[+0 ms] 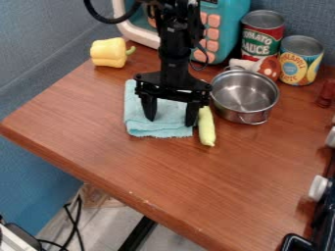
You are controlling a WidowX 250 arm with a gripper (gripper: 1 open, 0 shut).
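Observation:
My black gripper (170, 108) hangs low over a folded light-blue cloth (144, 123) in the middle of the wooden table, its fingers apart and reaching down at or just above the cloth. Whether anything is between them is hard to see. A pale yellow, elongated item (207, 127) lies just right of the gripper. A steel pot (248, 106) stands to the right of it.
A yellow pepper (110, 53) sits at the back left. Two cans, a red can (262, 34) and a yellow can (300, 64), stand at the back right beside a teal appliance (225, 29). The front-left tabletop (131, 172) is clear.

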